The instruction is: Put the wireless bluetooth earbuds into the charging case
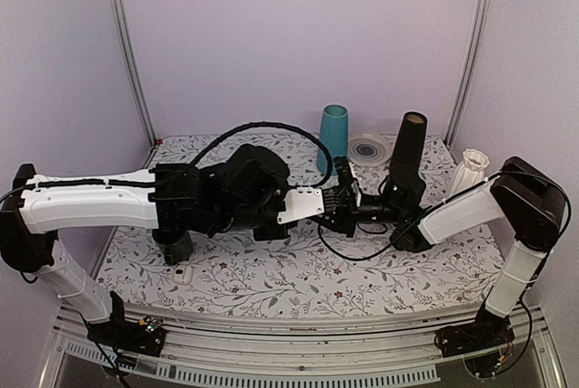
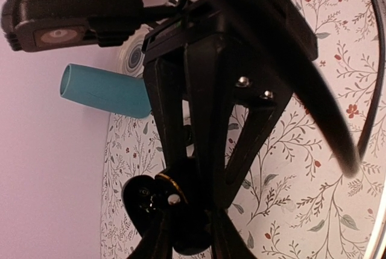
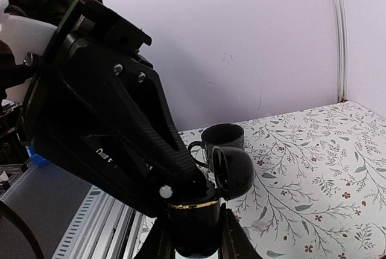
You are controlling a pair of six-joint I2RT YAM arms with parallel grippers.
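Note:
The open black charging case (image 3: 194, 229) has a thin gold rim and a raised lid (image 3: 236, 171). My right gripper is shut on its body. From the upper left, my left gripper reaches down to the case mouth. In the left wrist view a dark rounded earbud (image 2: 192, 242) sits between my left fingers, close against the gold rim and in front of the lid (image 2: 140, 201). A small pale dot shows beside it. How far the earbud is inside the slot is hidden. Both grippers meet above mid-table in the top view.
A teal cup (image 1: 334, 139), a clear round dish (image 1: 369, 148) and a tall dark cup (image 1: 409, 139) stand at the back. A white vase (image 1: 468, 171) is at the right. The dark mug (image 1: 174, 248) and a small white item (image 1: 183, 275) lie left. Front table is clear.

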